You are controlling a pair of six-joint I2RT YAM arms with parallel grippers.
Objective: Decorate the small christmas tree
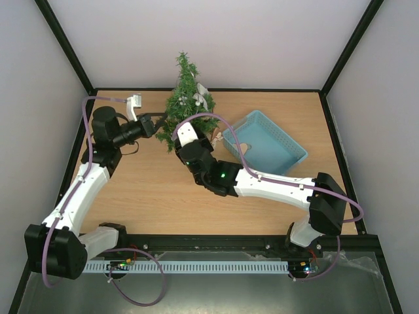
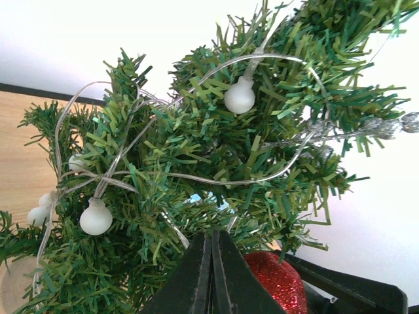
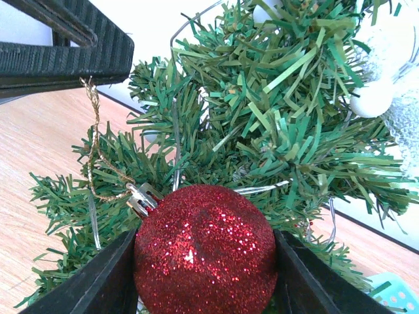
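A small green Christmas tree (image 1: 186, 98) stands at the back middle of the table, wound with a string of white bulb lights. In the right wrist view, a glittery red ball (image 3: 204, 252) is clasped by my right gripper in front of the lower branches. A gold cord (image 3: 98, 140) runs from the ball's silver cap up to the dark tip of the left gripper, its loop against that tip. My left gripper is shut at the tree's left side; no cord can be made out between its fingertips in the left wrist view.
The blue basket (image 1: 285, 134) sits right of the tree, with small light-coloured pieces (image 1: 243, 147) near its left side. Open table (image 1: 150, 196) lies in front of the tree, and the back wall is close behind it.
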